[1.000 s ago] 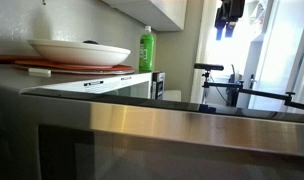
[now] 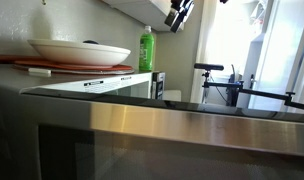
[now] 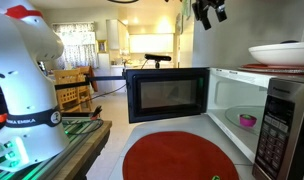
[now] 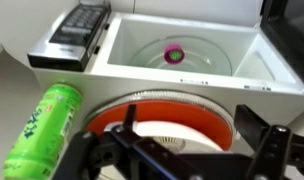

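Note:
My gripper (image 2: pixel 175 20) is up in the air near the top of exterior view 1, close to the green bottle (image 2: pixel 146 50). In the wrist view its two dark fingers stand wide apart, with nothing held between them. Below them lies a white bowl (image 4: pixel 177 133) on an orange-red mat (image 4: pixel 214 121), on top of the microwave. Inside the open microwave (image 3: pixel 228 98) a small pink and green cup (image 3: pixel 246 120) sits on the glass turntable (image 4: pixel 144 57).
The microwave door (image 3: pixel 166 92) is swung wide open to the left. A round red mat (image 3: pixel 180 155) covers part of the counter in front. In the wrist view the green bottle (image 4: pixel 42 133) stands at the left, beside the white bowl.
In exterior view 1 my gripper has moved left, towards the bottle and bowl, and has tilted. Bowl, bottle and microwave stay in place.

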